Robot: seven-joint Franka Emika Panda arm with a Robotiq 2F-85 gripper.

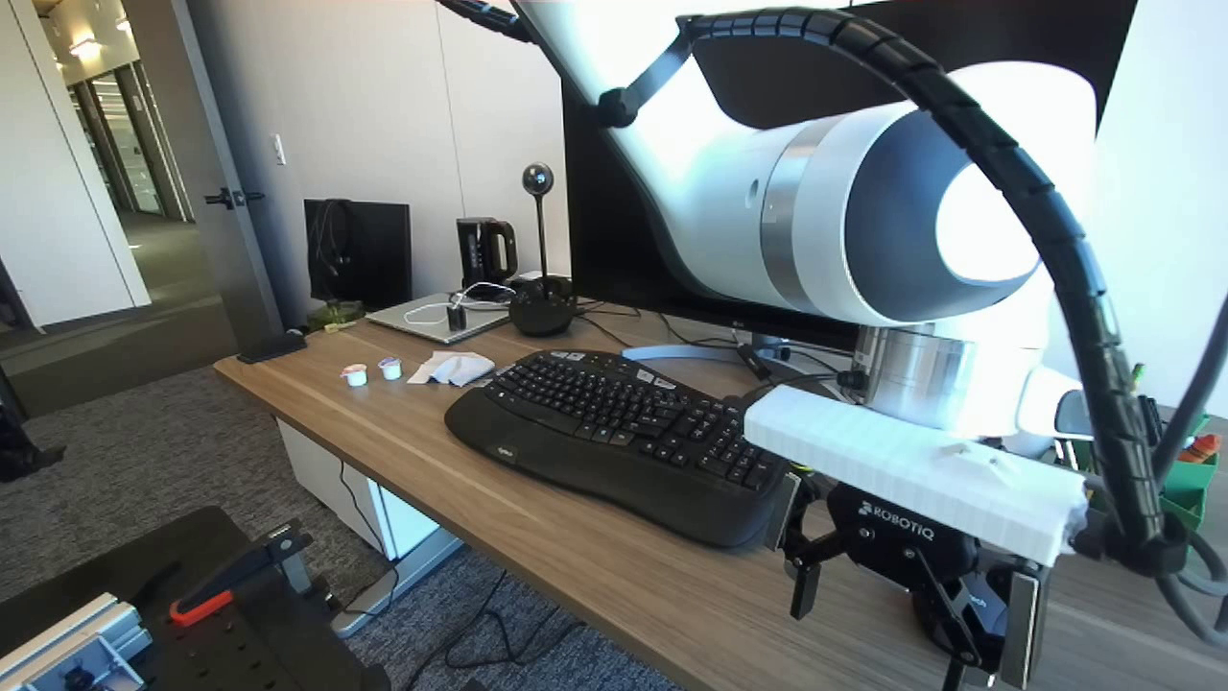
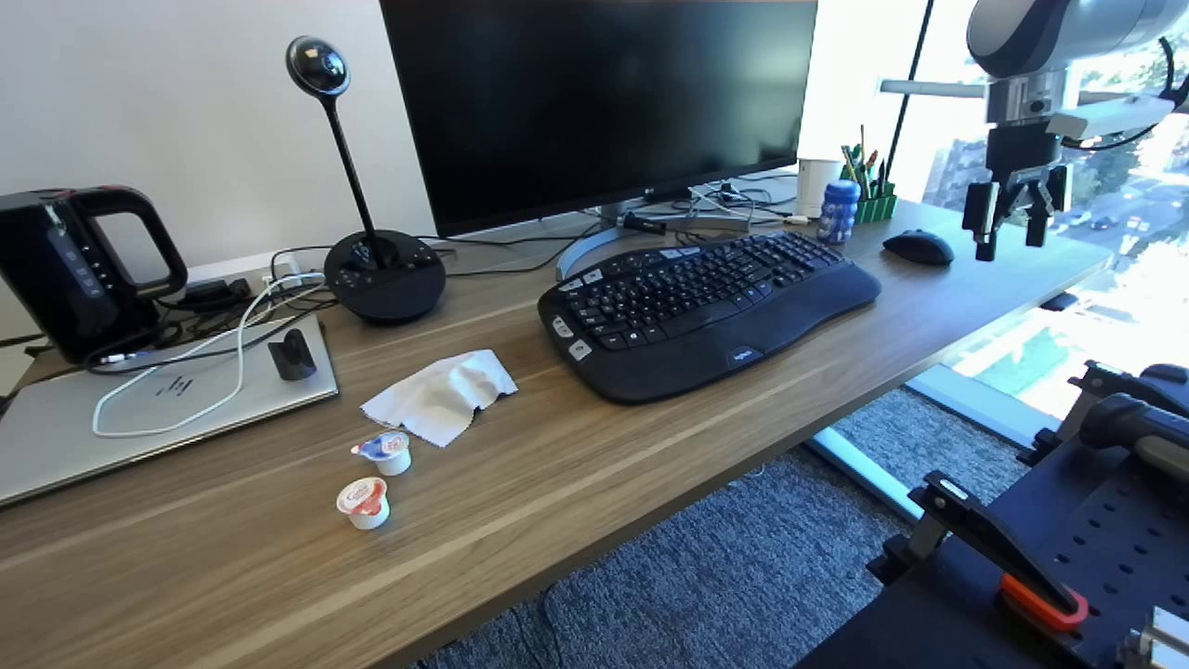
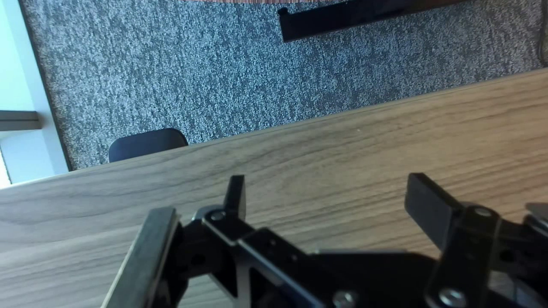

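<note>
My gripper hangs over the right end of the desk, its two fingers wide apart and only bare wood and carpet beyond them. In exterior view 2 the same gripper [image 2: 1011, 229] is near the far right, above the desk surface and to the right of the black mouse [image 2: 920, 246]. Exterior view 1 has the gripper [image 1: 881, 645] at lower right, partly covering the mouse [image 1: 979, 605]. The black keyboard [image 2: 713, 318] lies left of it, untouched.
Two creamer cups [image 2: 363, 503] and a white cloth [image 2: 440, 396] lie on the left half. A blue bottle [image 2: 838, 212], a white cup [image 2: 816, 188] and a green pen holder [image 2: 877, 207] stand at the back right. The monitor [image 2: 602, 100] rises behind the keyboard.
</note>
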